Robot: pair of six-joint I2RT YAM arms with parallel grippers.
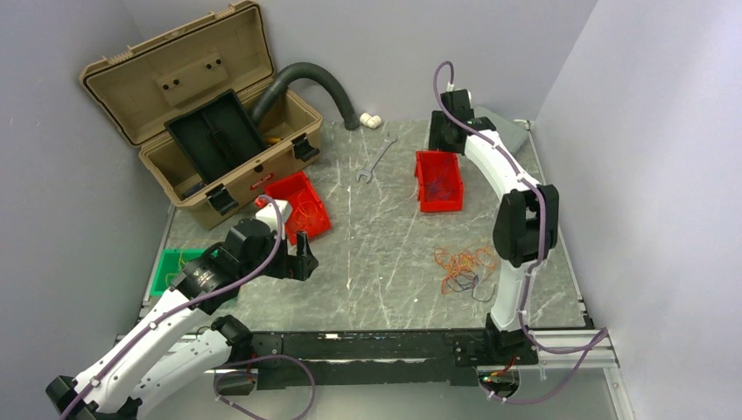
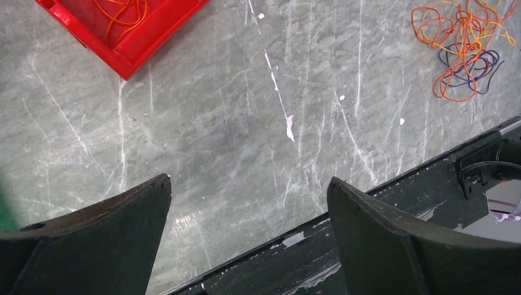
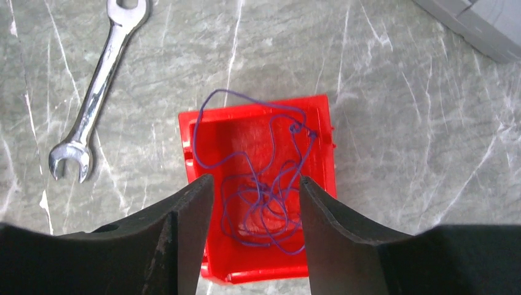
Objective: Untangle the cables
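Observation:
A tangle of orange and yellow cables with a dark blue or purple one (image 1: pixel 464 266) lies on the table at the front right; the left wrist view shows these orange cables (image 2: pixel 470 37) at its upper right corner. Inside the right red bin (image 3: pixel 264 274) rests a loose purple cable (image 3: pixel 261 190), one loop of it over the far rim. Above that bin my right gripper stands open, nothing between its fingers. The left red bin (image 2: pixel 161 42) holds an orange cable (image 2: pixel 126 15). Nearer the front left, my left gripper hangs open and empty over bare table.
A wrench (image 1: pixel 376 157) lies left of the right bin. At the back left stands an open toolbox (image 1: pixel 236 166) with a dark hose (image 1: pixel 319 77). A green bin (image 1: pixel 164 269) sits at the left edge. The table's middle is clear.

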